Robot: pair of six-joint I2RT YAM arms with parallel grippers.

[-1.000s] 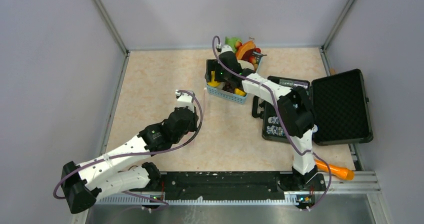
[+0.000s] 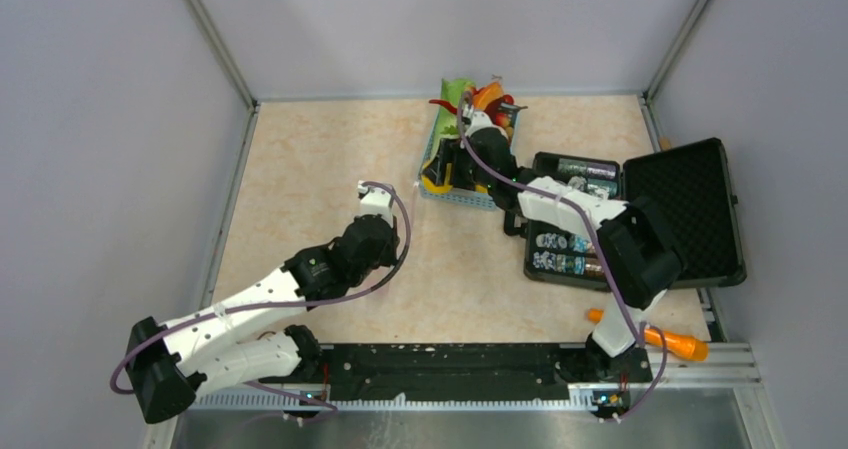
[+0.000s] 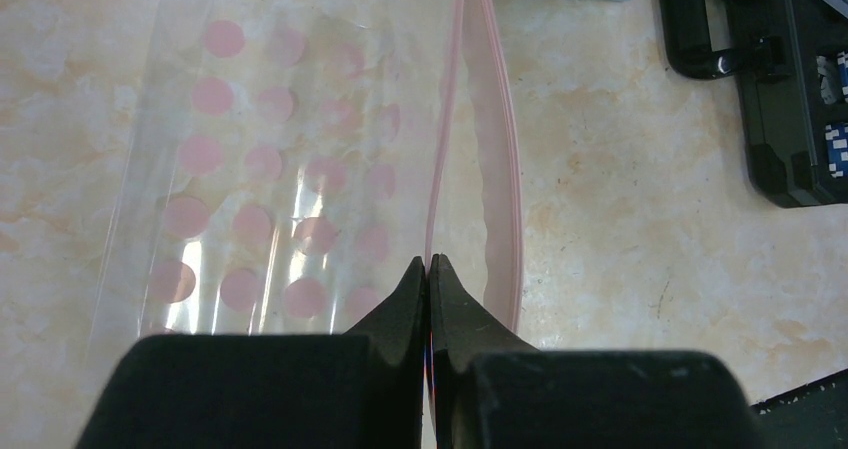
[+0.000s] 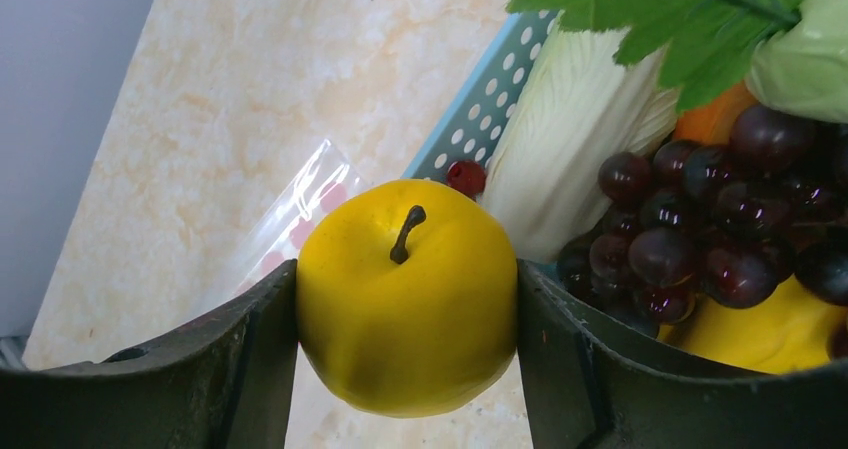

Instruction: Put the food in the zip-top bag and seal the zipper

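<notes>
In the left wrist view a clear zip bag [image 3: 260, 219] with pink dots rises from the table, its pink zipper edge pinched in my shut left gripper. My right gripper is shut on a yellow apple [image 4: 405, 319], over the front-left of a blue food basket [image 4: 460, 99]. The basket holds grapes [image 4: 660, 249], a pale cabbage [image 4: 560, 139], leafy greens and other food. In the top view my left arm [image 2: 340, 259] reaches to the table's middle-left.
An open black case [image 2: 680, 219] with rows of poker chips stands on the right. An orange cylinder [image 2: 680, 344] lies at the front-right corner. The table's left part is otherwise clear.
The right arm has shifted right and toward the front, with the yellow apple between its fingers. The left arm has barely moved.
</notes>
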